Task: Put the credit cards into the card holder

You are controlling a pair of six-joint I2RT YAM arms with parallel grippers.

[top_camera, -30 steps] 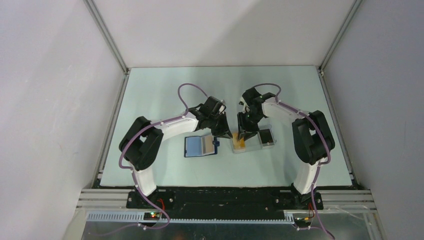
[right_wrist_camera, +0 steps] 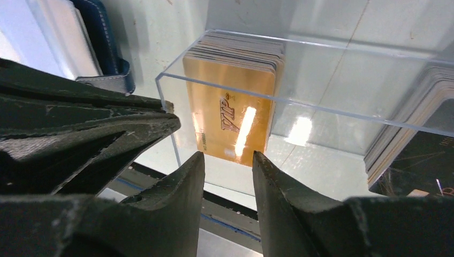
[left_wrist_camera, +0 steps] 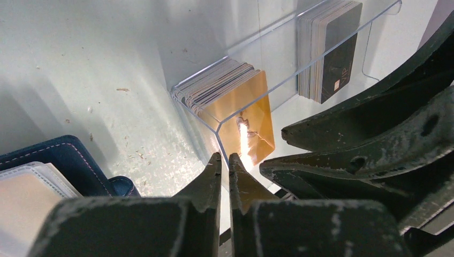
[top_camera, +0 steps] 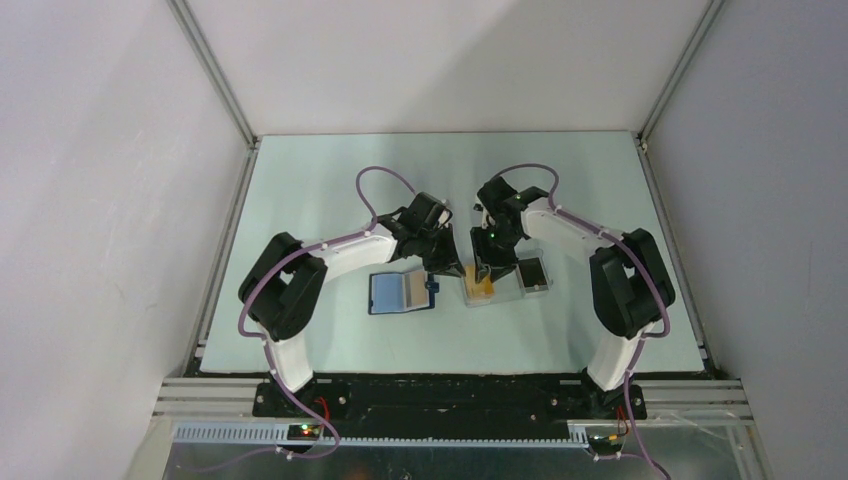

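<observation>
A clear plastic box [left_wrist_camera: 250,42] holds a gold card stack [left_wrist_camera: 245,123] in one end and a dark card stack [left_wrist_camera: 337,64] in the other. An open navy card holder [top_camera: 400,308] with clear sleeves lies left of it. My left gripper is shut at the box's gold-card end, seemingly pinching the clear wall at its corner. My right gripper is open, its fingertips at the lower edge of the gold stack in the right wrist view, nothing visibly held.
Both arms meet closely over the box at the middle of the table [top_camera: 310,180]. The back and outer sides of the table are clear.
The right arm has shifted slightly over the box during the last second. The left arm, box and card holder look unchanged in the top view.
</observation>
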